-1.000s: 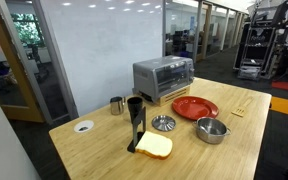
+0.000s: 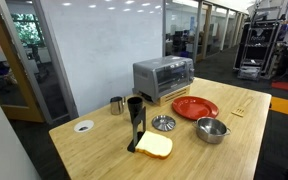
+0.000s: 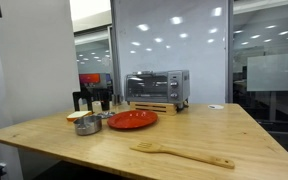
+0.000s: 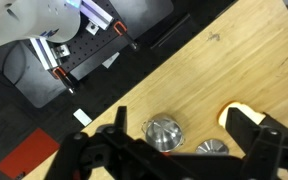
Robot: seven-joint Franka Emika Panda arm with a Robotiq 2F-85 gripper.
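Note:
In the wrist view my gripper is open, its dark fingers wide apart with nothing between them. It hangs high above the table's edge. Below it are a small metal pot (image 4: 164,132), a round metal lid (image 4: 212,147) and a slice of bread (image 4: 241,112), partly covered by the right finger. From the side, the bread (image 2: 155,145) lies flat beside a tall black stand-like object (image 2: 137,122). The two-handled pot (image 2: 212,130) sits near the red plate (image 2: 195,107), and the lid (image 2: 164,123) rests left of that plate.
A silver toaster oven (image 2: 164,75) stands on a wooden support at the back. A metal cup (image 2: 117,105) and a white disc (image 2: 83,126) are at the left. The wooden spatula (image 3: 184,153) lies at the opposite end, with bare table around it.

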